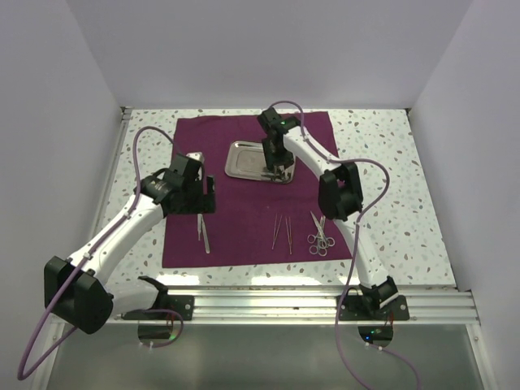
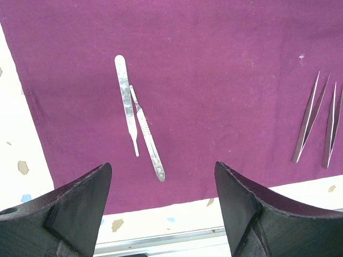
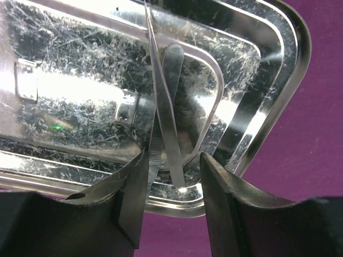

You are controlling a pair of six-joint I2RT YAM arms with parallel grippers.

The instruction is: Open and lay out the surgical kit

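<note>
In the metal tray (image 1: 236, 169), my right gripper (image 1: 279, 172) is low over its right end. The right wrist view shows tweezers (image 3: 167, 118) lying across a flat metal handle (image 3: 172, 61) there. My right gripper is part open, its fingertips on either side of the tweezers' lower end; whether they touch is hard to tell. Over the cloth's left side, my left gripper hangs open and empty. Below it are two scalpel handles (image 2: 126, 96) (image 2: 150, 142), side by side. Two tweezers (image 1: 276, 232) (image 1: 289, 235) and the scissors (image 1: 317, 223) lie along the cloth's front right.
The purple cloth (image 1: 244, 219) is bare in its middle. Around the cloth, the speckled tabletop (image 1: 398, 211) is free at the right.
</note>
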